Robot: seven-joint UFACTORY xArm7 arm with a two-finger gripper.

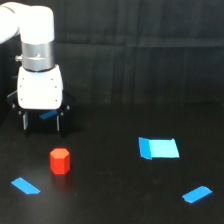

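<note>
My gripper point(41, 123) hangs at the upper left of the camera view, pointing down, with its two thin fingers point(57, 122) well apart. Between them there is no object, only a strip of blue tape point(48, 114) showing on the table behind. A red block point(60, 161) with a hexagonal outline stands on the black table, nearer the camera than the gripper and slightly to its right. The gripper is apart from it. To the right of centre lies a flat pale-blue square point(163, 149), with blue tape point(145, 148) along its left side.
Another blue tape strip point(25, 186) lies at the front left, and one more tape piece point(197, 194) at the front right. A dark curtain point(130, 50) closes off the back. The table point(115, 185) is clear between the red block and the pale square.
</note>
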